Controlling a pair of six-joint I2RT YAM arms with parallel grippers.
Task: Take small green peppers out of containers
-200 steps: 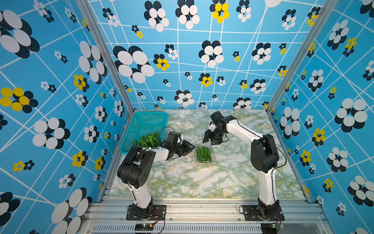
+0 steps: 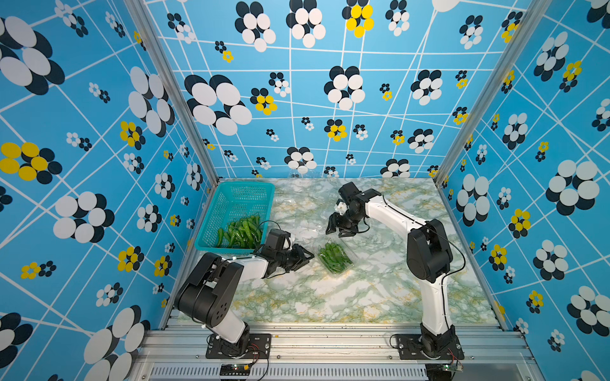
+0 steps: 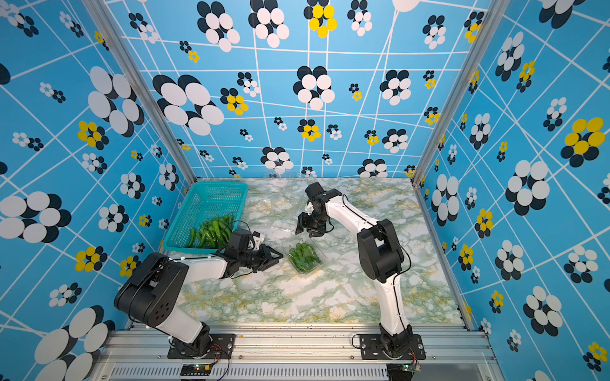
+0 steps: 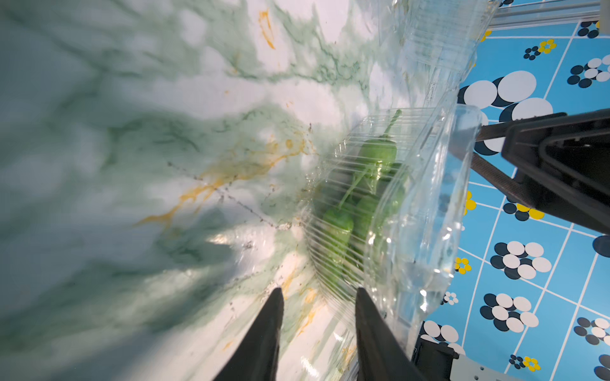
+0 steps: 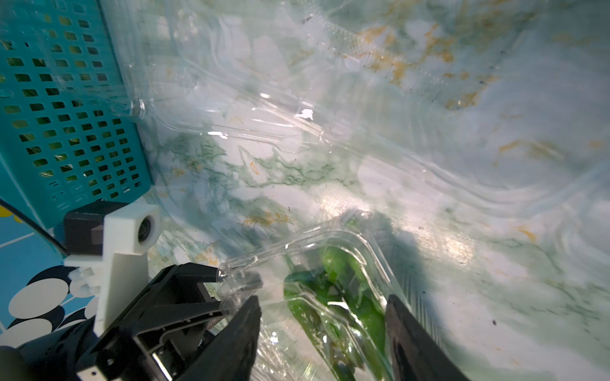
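A clear plastic container with small green peppers lies mid-table between my grippers. My left gripper is beside it on the left; its fingers stand apart in the left wrist view. In the right wrist view that gripper's tips appear at the container's rim. My right gripper is just above and behind the container, fingers apart on either side of its view of the peppers. Whether either touches the plastic is hard to tell.
A teal basket holding several peppers stands at the back left. Empty clear containers lie behind the peppers' container. The table's front and right are clear.
My left gripper has moved toward the front of the table, and the container with peppers has shifted forward and turned. My right gripper has moved slightly left and forward.
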